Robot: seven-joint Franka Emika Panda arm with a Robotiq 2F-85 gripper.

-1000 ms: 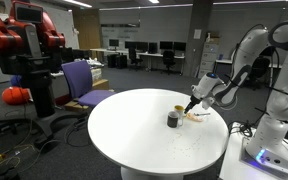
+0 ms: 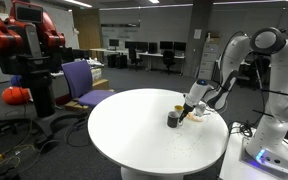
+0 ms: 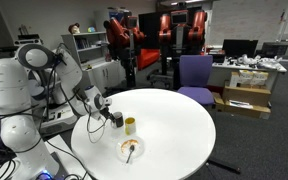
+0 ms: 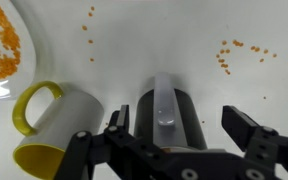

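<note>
A dark mug (image 4: 192, 122) with a pale grey strip, perhaps its handle, lies below and between my fingers in the wrist view. My gripper is open, one finger on each side of that mug, with no visible contact. Exterior view 1 shows the dark mug (image 2: 172, 119) on the table, with my gripper (image 2: 187, 112) close beside it. From the other side, the mug (image 3: 118, 117) stands just past my gripper (image 3: 107, 117). A yellow mug (image 4: 56, 132) is to the left in the wrist view.
A white plate (image 4: 24, 62) holding orange bits sits at the wrist view's upper left; more bits are scattered over the tabletop. Exterior view 2 shows the plate (image 3: 121, 153) near the yellow mug (image 3: 130, 126). The white table (image 3: 179, 120) has wide bare room away from the arm.
My arm has come down and a little towards the dark mug over the last second. The mugs appear unmoved.
</note>
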